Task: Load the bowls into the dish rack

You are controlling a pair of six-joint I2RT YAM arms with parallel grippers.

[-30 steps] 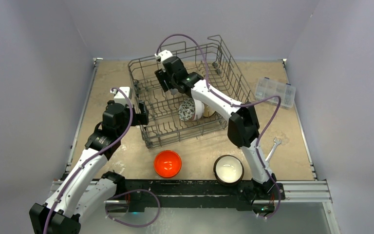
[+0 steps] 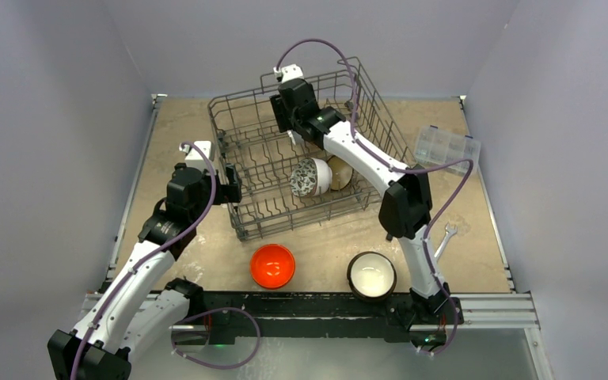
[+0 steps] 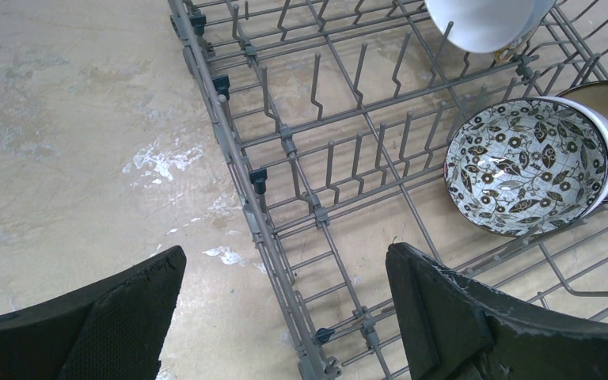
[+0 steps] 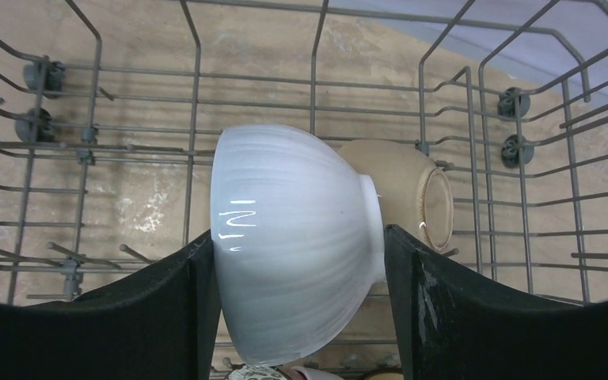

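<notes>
The grey wire dish rack (image 2: 251, 229) holds a patterned bowl (image 2: 303, 179) and a tan bowl (image 2: 340, 174) on their sides. A white bowl (image 4: 289, 229) sits between the fingers of my right gripper over the rack's rear part; whether both fingers press on it is unclear. My left gripper stands open at the rack's left side, nothing between its fingers. An orange bowl (image 2: 271, 266) and a dark-rimmed cream bowl (image 2: 371, 275) stand on the table in front of the rack.
A clear plastic box (image 2: 447, 149) lies right of the rack, with a wrench (image 2: 446, 239) below it. Walls border the table at back and sides. The table has an orange bowl on it at the front left of the rack.
My right arm has moved toward the right and slightly toward the back over the rack. My left arm and the bowls on the table look unchanged.
</notes>
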